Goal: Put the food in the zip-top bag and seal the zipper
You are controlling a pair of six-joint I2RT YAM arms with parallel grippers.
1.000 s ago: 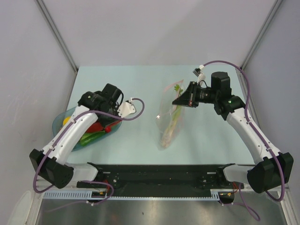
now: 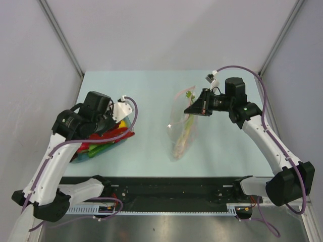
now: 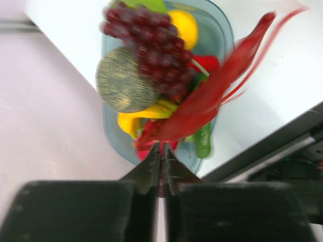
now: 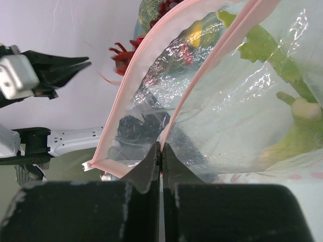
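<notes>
My left gripper is over the blue bowl (image 3: pixel 117 138) of food at the left: grapes (image 3: pixel 151 45), a melon (image 3: pixel 121 80), yellow pieces, green vegetables and red peppers (image 3: pixel 202 101). The red shapes are blurred; its fingertips look close together, and whether they hold anything is unclear. My right gripper is shut on the pink-zippered rim of the clear bag (image 2: pixel 179 136), which stands mid-table with a leafy green stalk (image 4: pixel 277 60) inside. In the right wrist view the left gripper hangs at upper left beside the red food.
The pale table (image 2: pixel 136 85) is clear behind the bowl and bag and at the right. A dark edge (image 2: pixel 151 184) runs along the front. Walls border the sides.
My left arm has moved leftward over the bowl in the top view. The right arm and the bag have barely moved.
</notes>
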